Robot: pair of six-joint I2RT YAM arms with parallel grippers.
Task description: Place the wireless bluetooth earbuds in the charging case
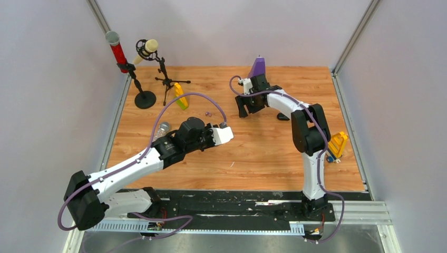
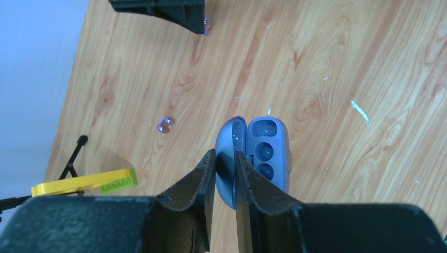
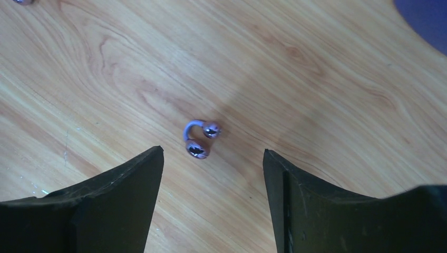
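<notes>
My left gripper is shut on the blue charging case [image 2: 271, 153], whose lid stands open, showing hollows inside. In the right wrist view, my right gripper is open above a purple earbud [image 3: 196, 148] lying on the wooden table, nothing between its fingers. Another small purple earbud [image 2: 165, 124] lies on the table left of the case in the left wrist view; in the top view it is near the middle left [image 1: 208, 114].
Two microphone stands [image 1: 145, 99] are at the back left, beside a yellow-green object [image 1: 182, 97]. A purple object [image 1: 258, 64] stands behind my right arm. A black oval item [image 1: 283, 117] and a yellow toy [image 1: 337, 145] are on the right. The front middle is clear.
</notes>
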